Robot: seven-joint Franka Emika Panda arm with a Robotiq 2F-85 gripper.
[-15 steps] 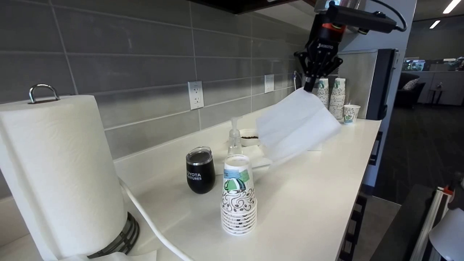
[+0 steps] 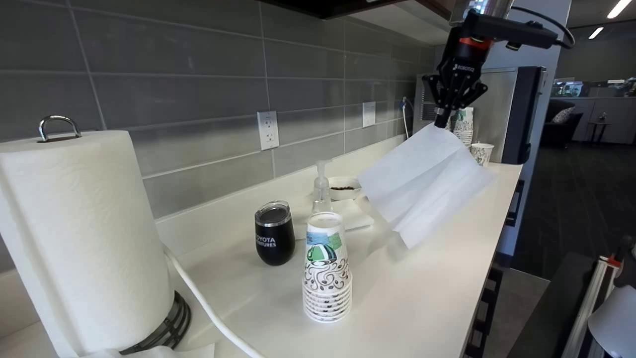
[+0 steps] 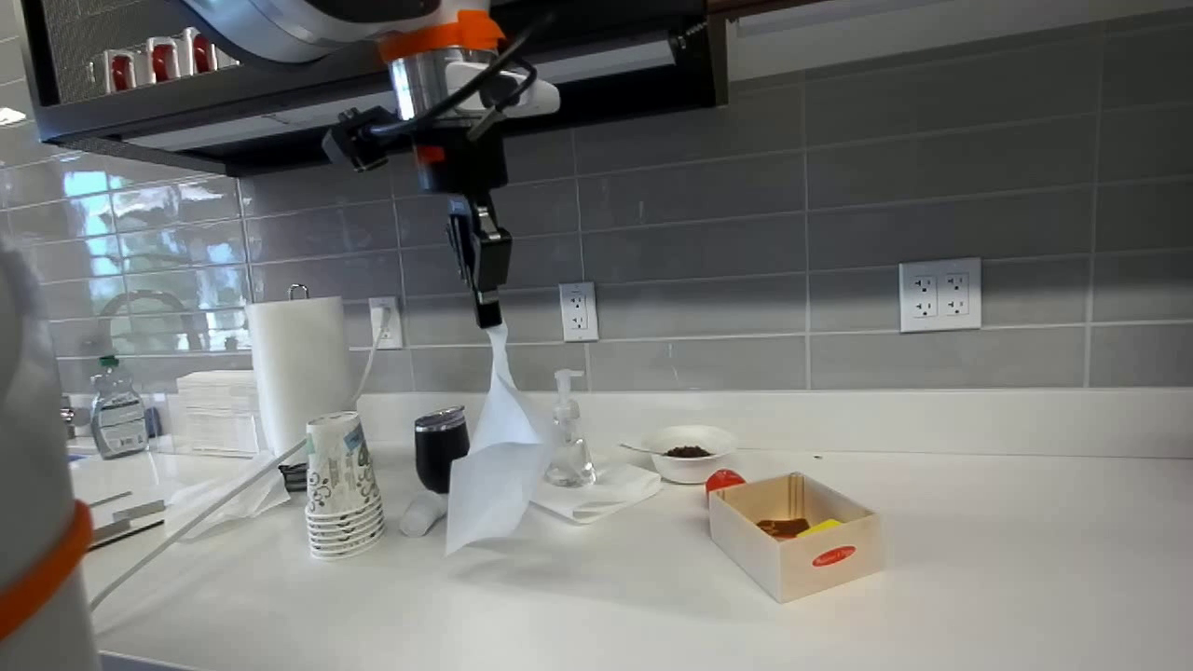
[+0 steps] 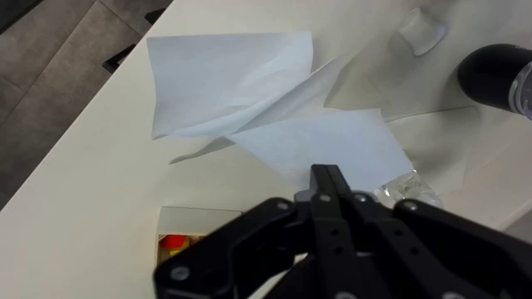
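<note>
A thin white paper sheet (image 2: 411, 173) hangs above the counter from my gripper (image 2: 442, 122), pinched near its top edge. In exterior view 2 the gripper (image 3: 488, 322) points downward and the paper (image 3: 498, 470) drapes below it, in front of the black tumbler (image 3: 439, 447). Seen from the wrist, the gripper has its fingers together, and the folded paper (image 4: 229, 79) spreads out beyond them. The pinched part of the sheet is hidden behind the fingers in that view.
A cup stack (image 2: 326, 268) and paper towel roll (image 2: 89, 238) stand nearby. Around the paper are a soap pump bottle (image 3: 568, 447), a white bowl (image 3: 716, 447) and a flat napkin (image 3: 604, 492). A wooden box (image 3: 822, 570) sits right; the counter beyond (image 3: 1029, 537) is clear.
My gripper has moved to the right in exterior view 1, carrying the paper with it. The sheet now hangs lower and looks more folded. The objects on the counter have stayed put.
</note>
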